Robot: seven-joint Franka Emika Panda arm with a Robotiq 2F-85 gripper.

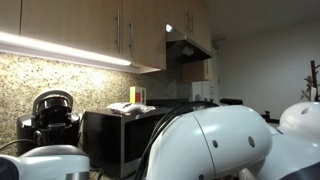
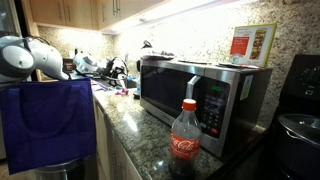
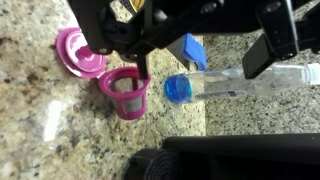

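My gripper is open above the counter in the wrist view, its two dark fingers spread apart. A small pink cup (image 3: 125,104) with a mesh inside sits near the left finger, and a round pink lid (image 3: 80,52) lies beside it. Under and between the fingers is a clear bottle (image 3: 235,84) with a blue end. Nothing shows held. Exterior view 1 shows white arm parts (image 1: 215,140) but not the fingers.
A black appliance (image 3: 235,158) borders the pink cup below. Along the counter stand a microwave (image 2: 200,98) and a Coca-Cola bottle (image 2: 185,138). In exterior view 1, a black coffee maker (image 1: 50,118) is at left. A blue cloth-like panel (image 2: 48,125) fills the near left.
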